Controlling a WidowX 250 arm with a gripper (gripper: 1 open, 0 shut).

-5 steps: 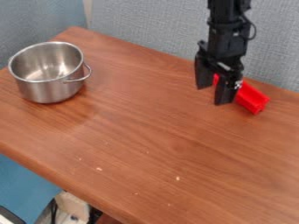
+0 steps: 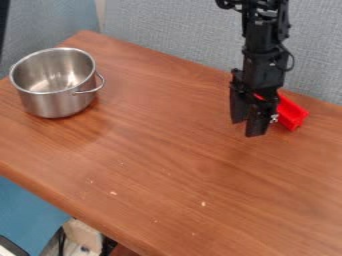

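Note:
My black gripper (image 2: 249, 112) hangs low over the right back part of the wooden table, its fingertips near the tabletop. A red block (image 2: 290, 116) lies just behind and to the right of it, partly hidden by the gripper. I cannot tell whether anything is between the fingers.
A steel pot (image 2: 54, 92) with side handles stands at the back left of the table (image 2: 160, 170). The middle and front of the table are clear. Grey padded walls stand behind, and the table's left edge drops to a blue surface.
My gripper has moved down toward the tabletop, beside the red block. The pot has not moved.

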